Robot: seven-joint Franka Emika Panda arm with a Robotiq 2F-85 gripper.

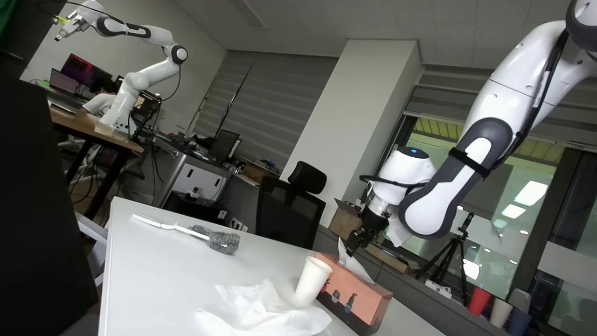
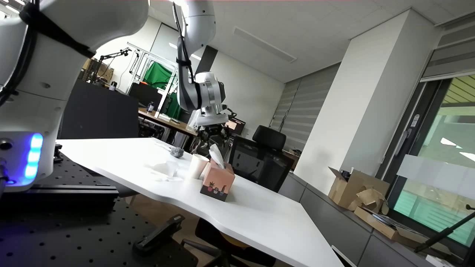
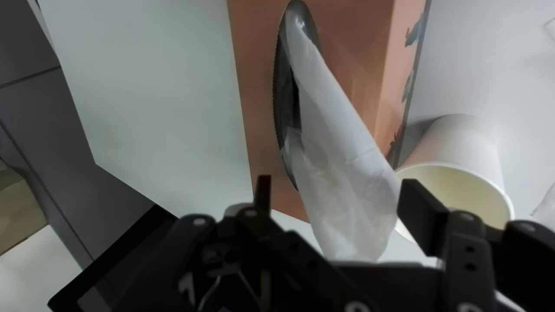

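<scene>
An orange tissue box [image 1: 358,291] with a dark base stands on the white table. From its slot rises a white tissue [image 3: 341,177], its upper end between my two black fingers in the wrist view. My gripper is part open, with a gap on either side of the tissue. In exterior view 1 the gripper [image 1: 356,246] is beside the tissue's top, just above the box. A white paper cup [image 1: 313,282] stands upright right against or close to the box.
Crumpled white tissue or plastic [image 1: 263,313] lies on the table near the cup. Farther off lies a white-handled brush [image 1: 222,241] with a grey head. The table [image 2: 267,222] is bare to the right of the box in exterior view 2.
</scene>
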